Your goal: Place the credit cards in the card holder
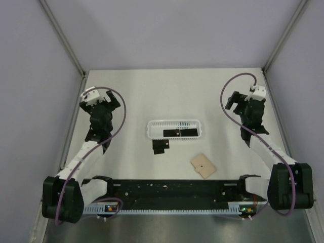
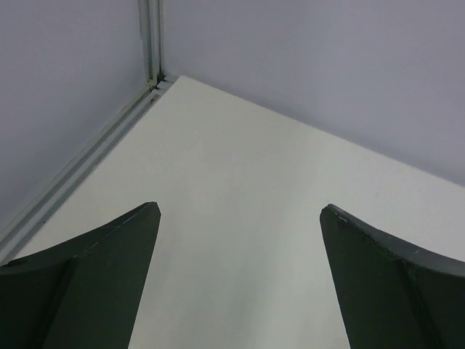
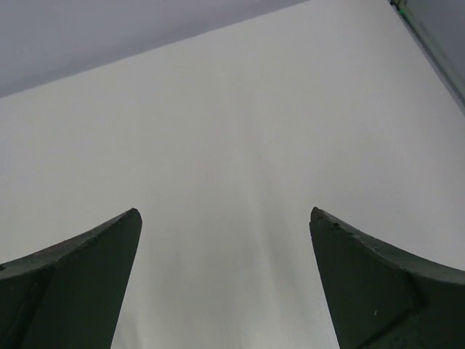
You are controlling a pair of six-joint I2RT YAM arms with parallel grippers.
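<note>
Two flat black cards lie side by side in a white basket (image 1: 150,130) at mid-table. Just in front of its left part are two more black cards, overlapping (image 1: 159,146). A flat tan piece (image 1: 203,166) with a small dark spot rests at an angle near the front edge; which item is the card holder I cannot tell. Far from these items, my left gripper (image 1: 98,97) is open over the left side. My right gripper (image 1: 245,96) stands open over the right side. Both wrist views show only bare table between the fingers.
The white table (image 1: 167,96) is clear behind the basket and on both sides of it. Grey walls (image 1: 30,91) enclose the left, right and back. A dark strip (image 1: 167,195) runs along the front between the arm bases.
</note>
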